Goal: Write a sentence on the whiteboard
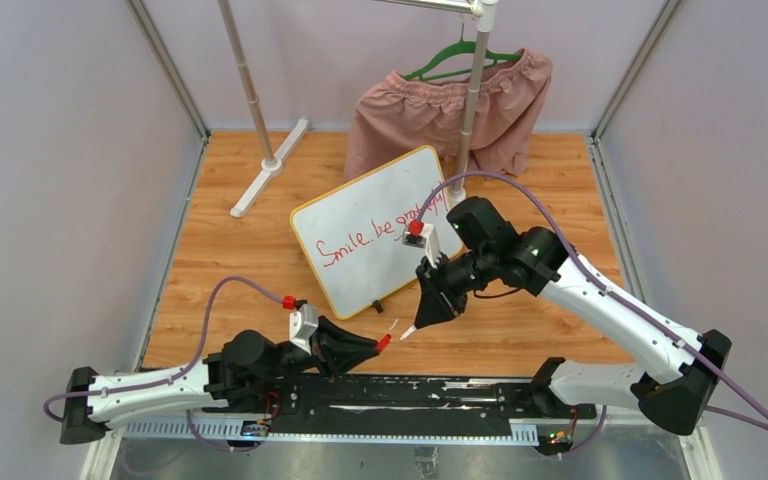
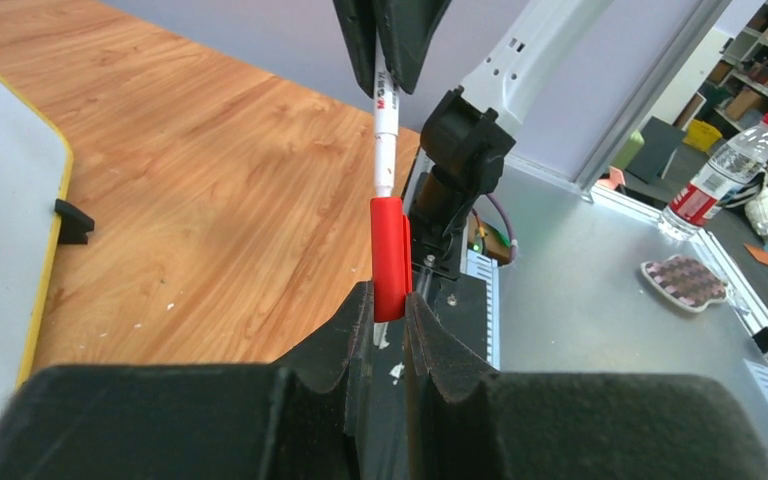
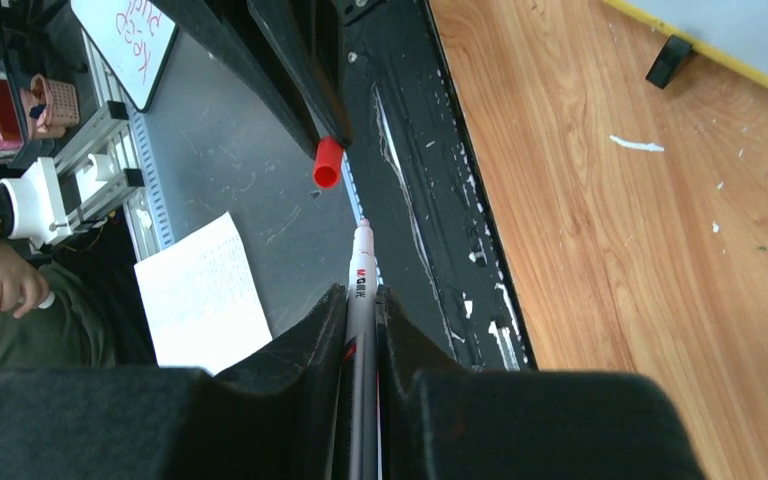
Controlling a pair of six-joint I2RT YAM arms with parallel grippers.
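The whiteboard point(image 1: 350, 240), yellow-edged, leans at a tilt on the wooden table and bears red handwriting starting "Smile be", its end partly covered by the right arm. My left gripper point(image 1: 377, 348) is shut on a red cap, whose open end faces the marker in the right wrist view. A white marker point(image 3: 362, 270) is pinched in my right gripper point(image 1: 419, 325), which is shut around its barrel. Marker tip and cap point at each other, a small gap apart in the top and right wrist views.
A clothes rack with pink shorts point(image 1: 450, 105) on a green hanger point(image 1: 460, 50) stands behind the board. A small black clip point(image 1: 377, 306) sits at the board's lower edge. Bare wood lies to the left and right.
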